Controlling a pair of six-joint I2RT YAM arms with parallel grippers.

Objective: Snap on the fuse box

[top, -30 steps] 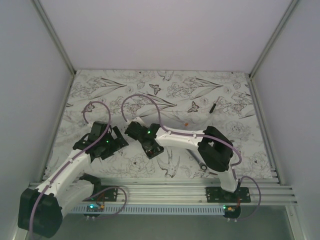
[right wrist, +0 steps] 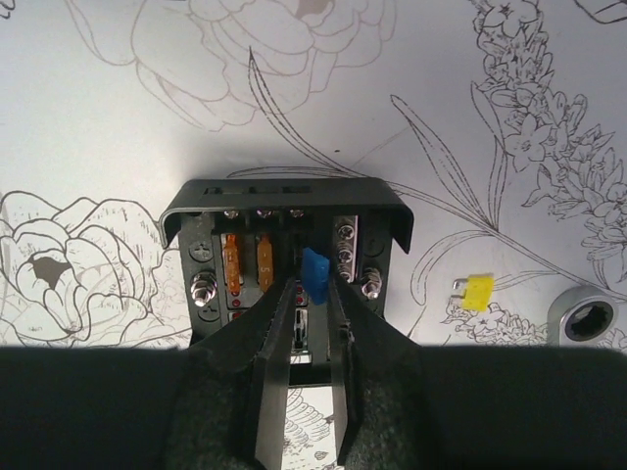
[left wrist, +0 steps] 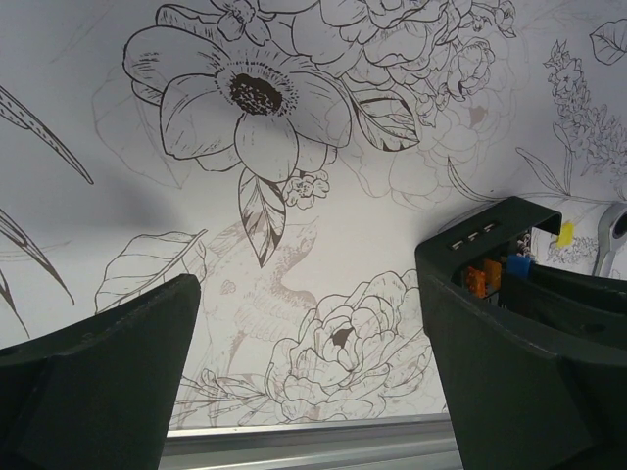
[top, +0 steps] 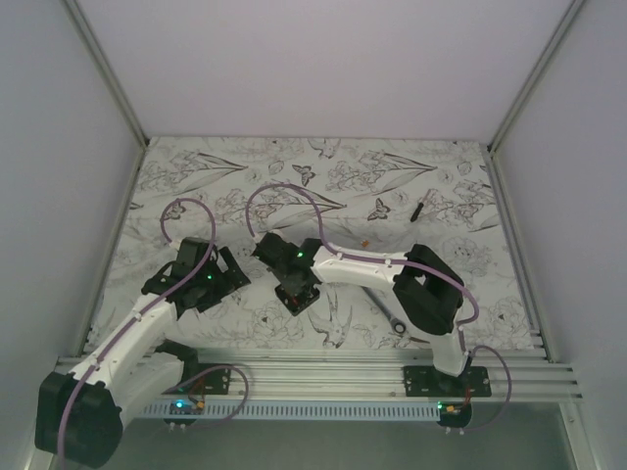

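Observation:
The black fuse box lies on the patterned table under my right gripper, also at right in the left wrist view [left wrist: 460,235]. It holds orange fuses [right wrist: 264,259] and metal terminals. My right gripper is over the box's middle, its fingertips at a blue fuse [right wrist: 315,269]; whether they grip it is unclear. A yellow fuse [right wrist: 478,292] lies on the table right of the box. My left gripper hangs open left of the box, nothing between its fingers.
A wrench [top: 382,311] lies right of the box, its ring end [right wrist: 583,313] near the yellow fuse. A dark slim object [top: 417,211] lies at the back right. The back of the table is mostly clear; a metal rail runs along the front edge.
In the top view my right arm has shifted slightly rightward over the fuse box in the last second. The left arm has not visibly moved.

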